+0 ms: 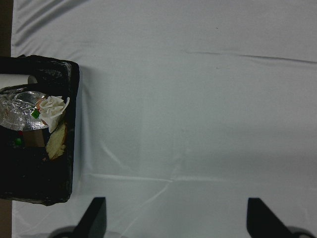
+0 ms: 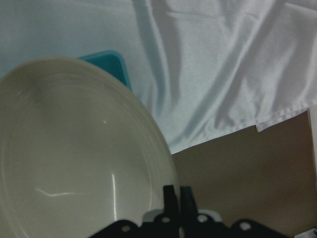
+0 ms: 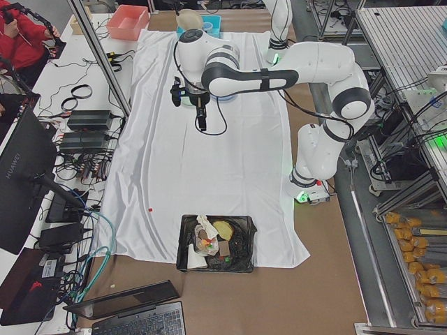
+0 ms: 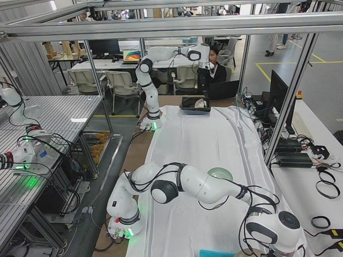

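My right gripper is shut on the rim of a cream plate, which hangs at the far end of the cloth over a teal basket. My left gripper is open above the white cloth, nothing between its fingers. A black tray at the near end holds scraps: foil, crumpled paper and a piece of bread. A pale green plate lies on the cloth behind the nearer arm in the right camera view.
The middle of the white cloth is clear. A pink bin stands at the back left. A laptop, monitor and cables line the near and left edges, outside the cloth.
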